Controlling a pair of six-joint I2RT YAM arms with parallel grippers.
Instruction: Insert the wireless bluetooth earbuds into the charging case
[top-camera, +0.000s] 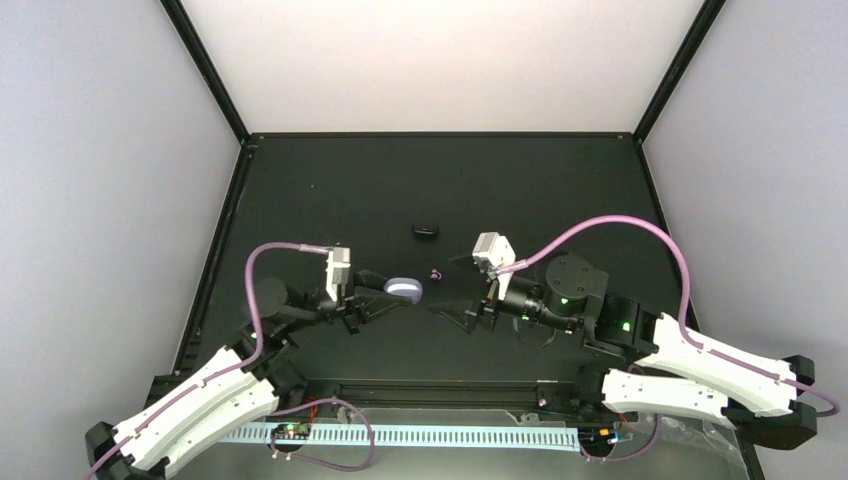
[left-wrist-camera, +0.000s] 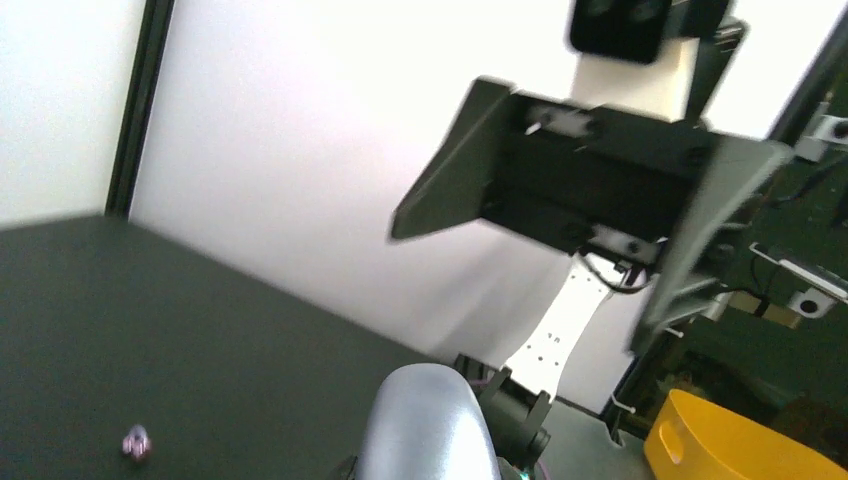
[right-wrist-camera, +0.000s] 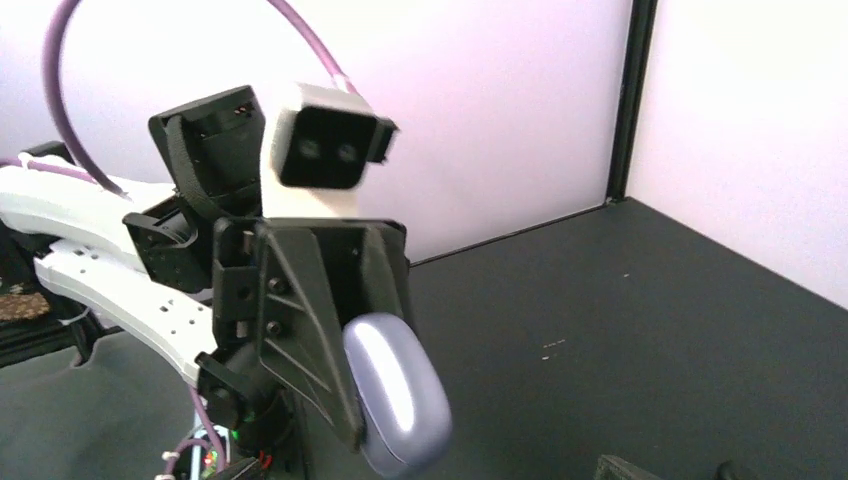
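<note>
A smooth lavender charging case (top-camera: 404, 289) is held off the table near the centre, with my left gripper (top-camera: 398, 291) shut on it. In the right wrist view the case (right-wrist-camera: 397, 390) sticks out from between the left fingers; no opening shows on the sides in view. Facing it, my right gripper (top-camera: 442, 284) stands wide open and empty, a short gap away. One small shiny pinkish earbud (top-camera: 436, 274) shows between the two grippers in the top view. The left wrist view shows this earbud (left-wrist-camera: 136, 442) resting on the black table. No second earbud can be made out.
A small black object (top-camera: 426, 231) lies behind the grippers on the black table (top-camera: 340, 185). The table's back and sides are clear. A yellow bin (left-wrist-camera: 735, 440) appears at the lower right of the left wrist view.
</note>
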